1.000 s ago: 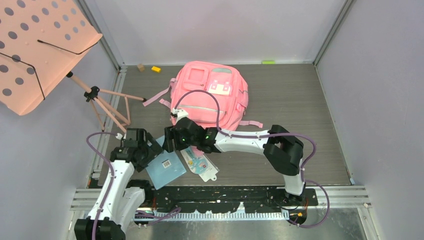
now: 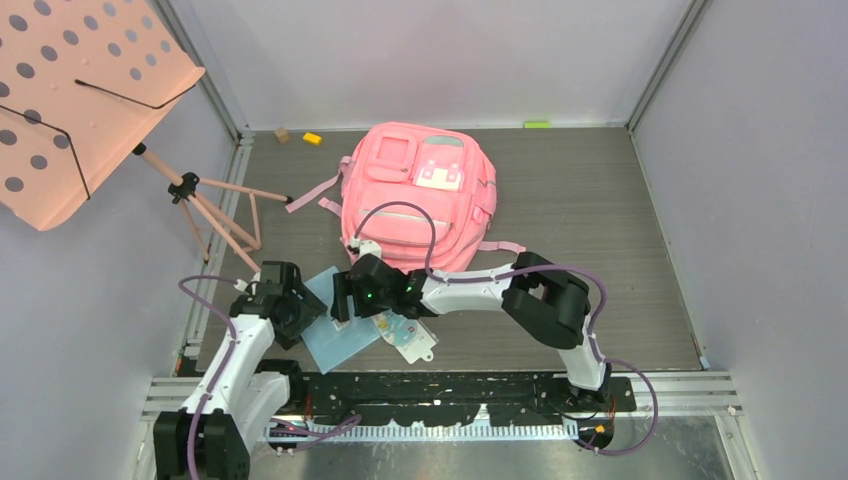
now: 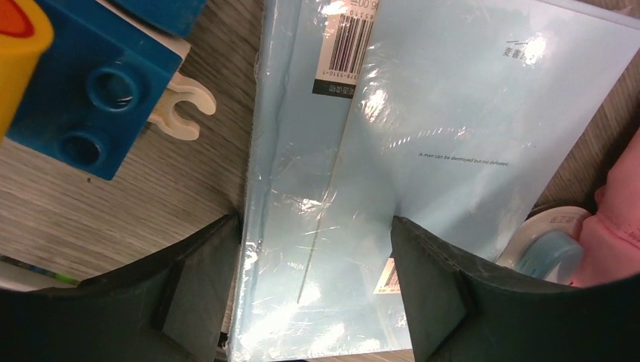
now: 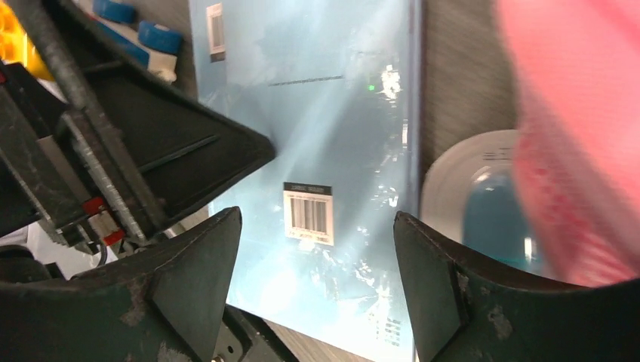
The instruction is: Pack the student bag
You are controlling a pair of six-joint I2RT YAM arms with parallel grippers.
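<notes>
A light-blue book in glossy wrap (image 2: 333,350) lies on the table at front left. My left gripper is part open low over it, one finger at the book's spine edge, the other over the cover. My right gripper hovers open over the same book beside the left one; whether either touches it is unclear. The pink backpack (image 2: 415,185) lies closed-looking behind, a strip of it filling the right of the right wrist view. A packaged item (image 2: 410,340) lies right of the book, partly under my right arm.
Blue toy bricks (image 3: 113,98) sit beside the book in the left wrist view. A pink easel (image 2: 90,80) stands at left. A small yellow block (image 2: 312,138) lies at the back; the table's right side is clear.
My right gripper has moved down toward the front from the bag's edge. The left gripper has shifted slightly, and the book has moved a little to the right.
</notes>
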